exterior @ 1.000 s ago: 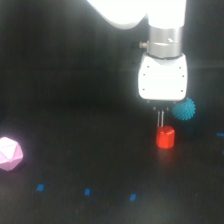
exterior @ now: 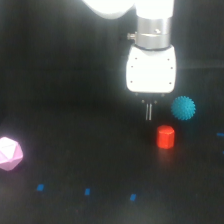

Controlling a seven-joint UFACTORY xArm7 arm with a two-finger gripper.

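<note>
My gripper [exterior: 149,109] hangs from the white arm at the top centre of the camera view, its two thin fingers close together; whether they are shut is hard to tell. Nothing shows between them. Below and to the right of the fingertips a small red cylinder [exterior: 165,137] stands on the dark surface. A blue spiky ball [exterior: 183,108] lies right of the gripper. At the left edge is a pink faceted object [exterior: 8,152].
Small blue marks [exterior: 87,191] are on the dark surface in front. The middle and left of the surface are otherwise clear.
The gripper has moved up and left, away from the red cylinder, which stands in the same place.
</note>
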